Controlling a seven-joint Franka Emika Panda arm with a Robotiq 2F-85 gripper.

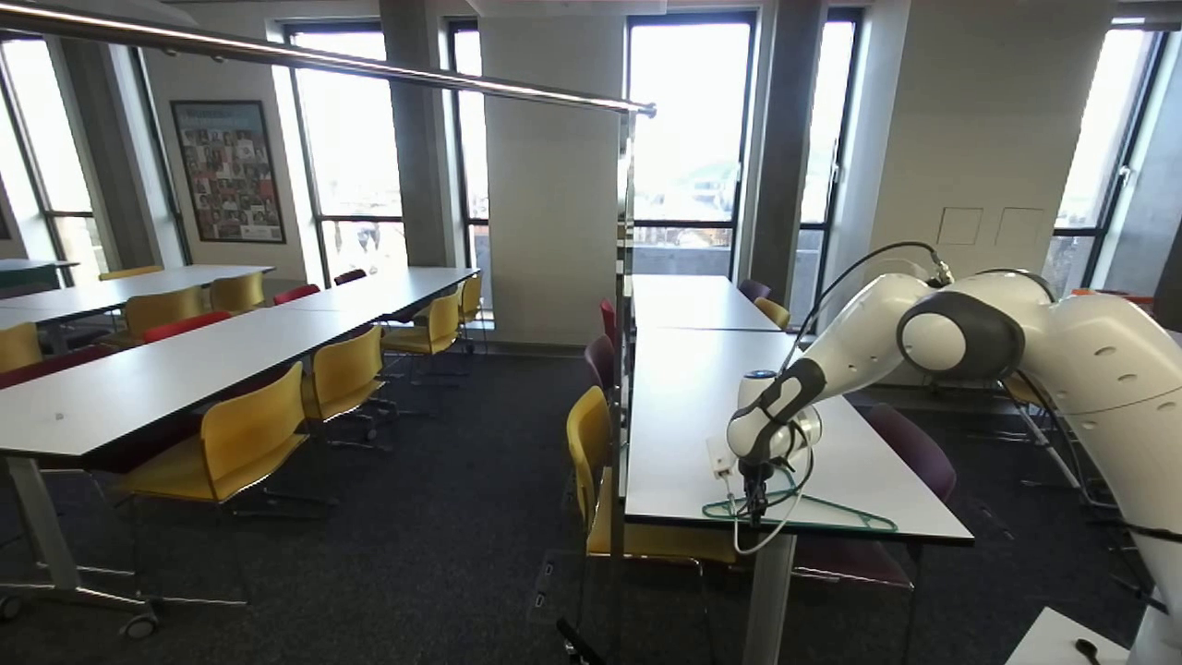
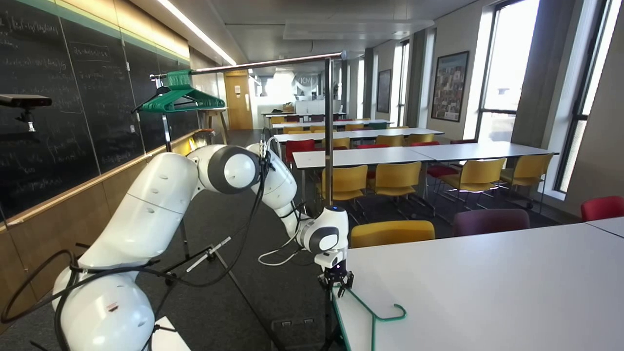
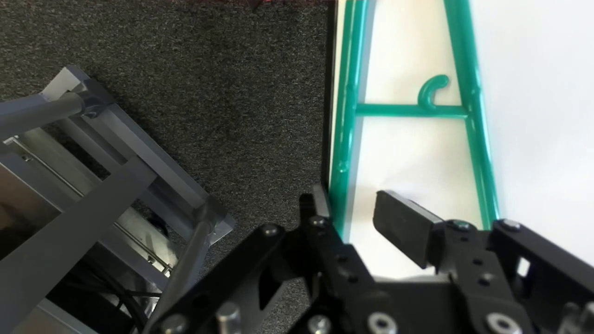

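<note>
A green plastic hanger (image 3: pixel 412 110) lies flat on the white table, its long bar running close beside the table's edge. In the second exterior view the hanger's hook (image 2: pixel 400 313) points in over the tabletop. My gripper is over that edge with its fingers apart. The long bar passes between the fingers, near the left finger (image 3: pixel 313 208), while the right finger (image 3: pixel 405 225) stands over bare table with a clear gap to the bar. Whether the left finger touches the bar, I cannot tell. In the first exterior view the gripper (image 1: pixel 756 508) is seen low at the table's front edge.
The white table (image 2: pixel 497 281) is clear beyond the hanger. A metal rack post (image 1: pixel 623 332) rises by the table, and several green hangers (image 2: pixel 178 99) hang from the rail. Yellow chairs (image 1: pixel 593 443) stand close to the table. A loose cable (image 1: pixel 776 538) loops beside the wrist.
</note>
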